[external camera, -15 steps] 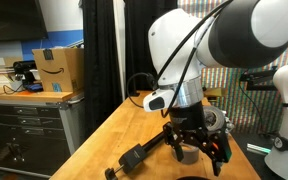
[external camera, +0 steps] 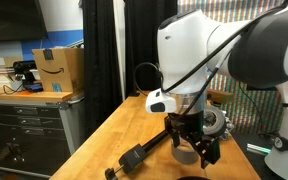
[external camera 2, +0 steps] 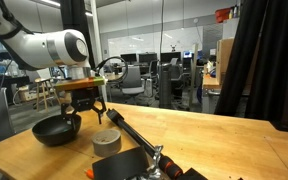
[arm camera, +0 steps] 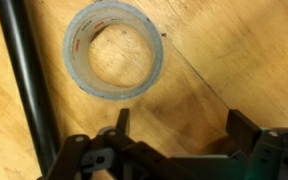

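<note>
A roll of grey tape (arm camera: 76, 50) lies flat on the wooden table, its hole facing up in the wrist view. Exterior view 2 shows the same roll (external camera 2: 107, 146) to the right of a black pan (external camera 2: 56, 131). My gripper is open, its fingers wide apart with nothing held between them. In the wrist view the roll sits beyond the fingertips, towards the upper left. From exterior view 1, the gripper (external camera: 192, 140) hangs above the table, partly in front of the roll (external camera: 186, 154).
A black rod (arm camera: 26, 75) runs along the roll's left side in the wrist view. Dark equipment (external camera 2: 122, 163) stands close to the roll in exterior view 2. Bare tabletop (external camera 2: 219, 140) stretches to the right there. A cardboard box (external camera: 61, 69) rests on a far cabinet.
In exterior view 1 the arm has shifted a little and the gripper has turned. The table objects look unmoved.
</note>
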